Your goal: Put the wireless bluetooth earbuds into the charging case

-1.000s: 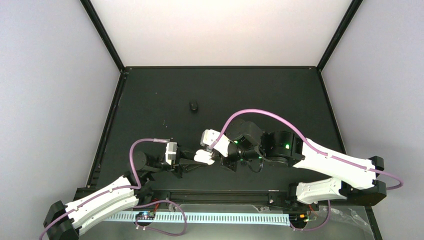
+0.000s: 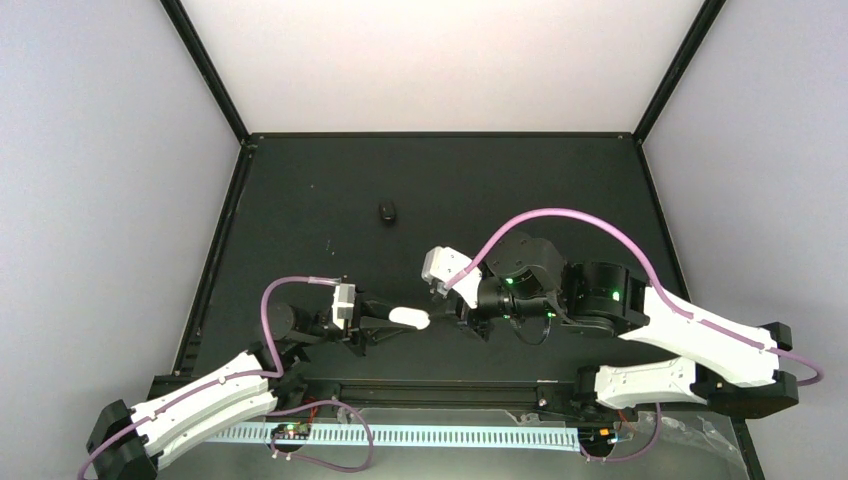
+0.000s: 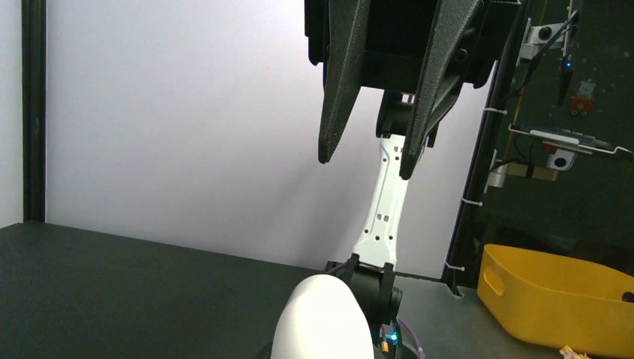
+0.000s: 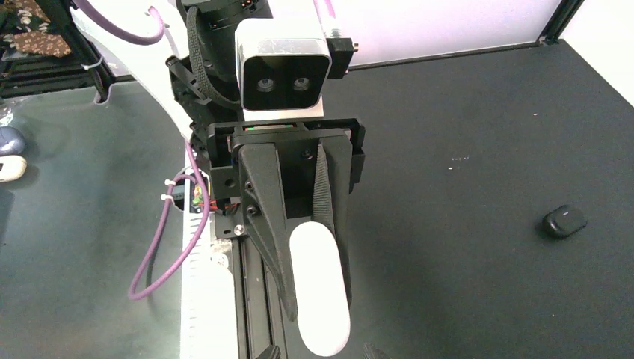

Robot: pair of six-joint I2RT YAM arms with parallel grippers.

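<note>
The white charging case point(image 2: 409, 317) is a smooth, rounded oblong held off the mat, with no open lid showing. My left gripper is shut on it, one dark finger along each side. In the left wrist view the rounded end of the case point(image 3: 321, 321) rises from the bottom edge. Above and apart from it, my right gripper points down with its two fingers spread and only empty space between them. The right fingertips point(image 4: 374, 351) just enter the bottom of the right wrist view. No earbud is visible in any view.
A small black object point(image 2: 387, 212) lies alone on the dark mat point(image 2: 300, 200), behind the grippers. Beyond the work area stands a yellow basket point(image 3: 557, 299). Most of the mat's back half is clear.
The right arm has drawn back to the right and slightly up in the top view, away from the case. Its white outline now looks smooth, no longer lumpy. The left arm stays put.
</note>
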